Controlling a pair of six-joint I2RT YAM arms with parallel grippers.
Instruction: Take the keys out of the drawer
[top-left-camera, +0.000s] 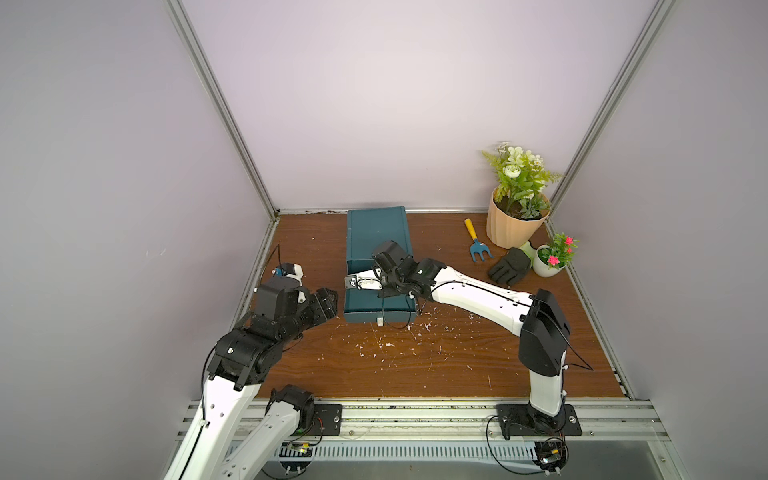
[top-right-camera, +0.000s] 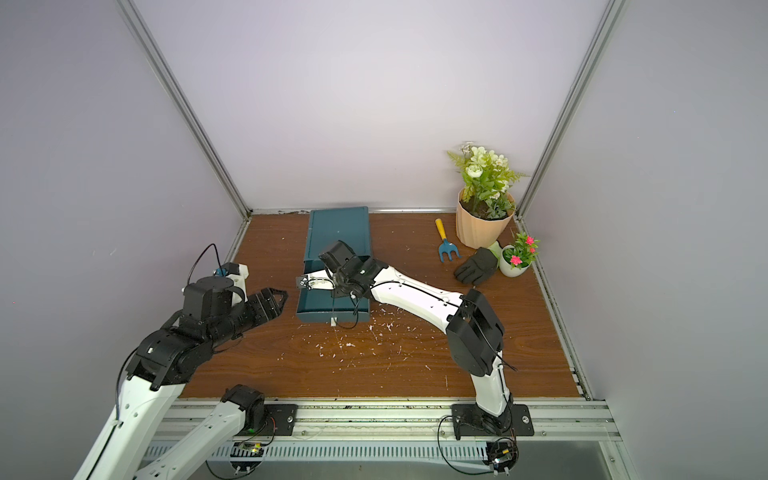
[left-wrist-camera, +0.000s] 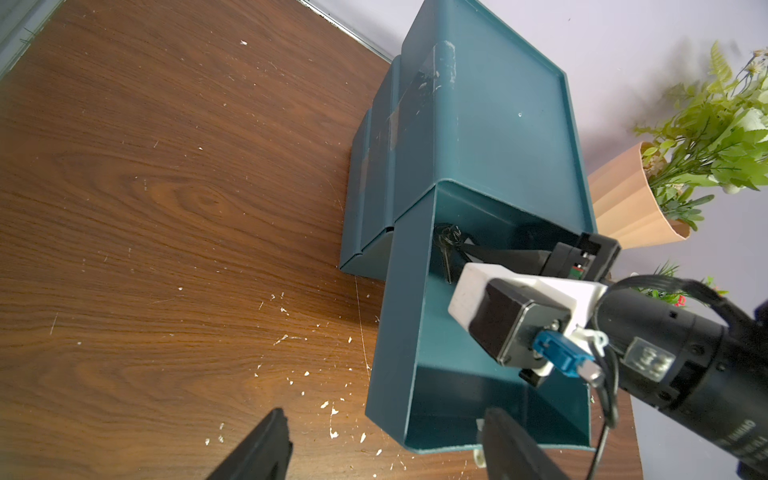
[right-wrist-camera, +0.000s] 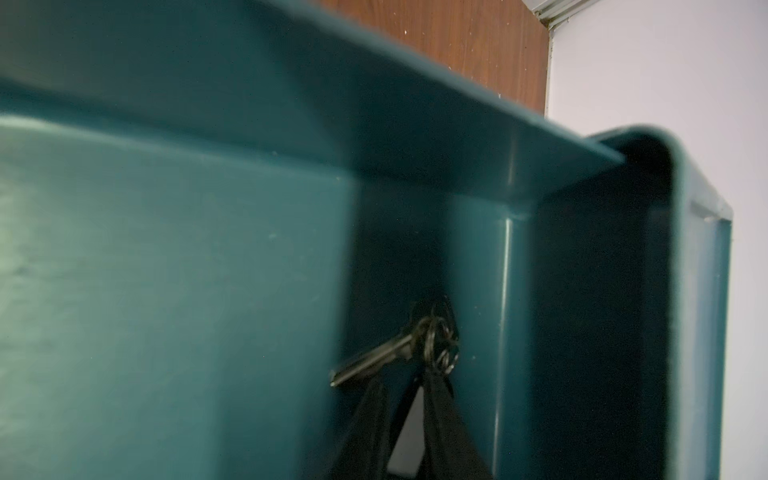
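A teal drawer unit (top-left-camera: 378, 232) sits at table centre with its drawer (left-wrist-camera: 424, 400) pulled out. The keys (right-wrist-camera: 428, 340) lie on the drawer floor in the corner, visible in both wrist views. My right gripper reaches down into the drawer, its fingertips right at the key ring, only slightly apart; whether they touch the keys is unclear. My left gripper is open over the table just left of the drawer, nothing between its fingers.
At the back right stand a large potted plant (top-left-camera: 516, 220) and a small potted plant (top-left-camera: 548, 264), with a dark glove (top-left-camera: 509, 268) and a blue fork with yellow handle (top-left-camera: 478, 248). Wood scraps litter the front; walls enclose the table.
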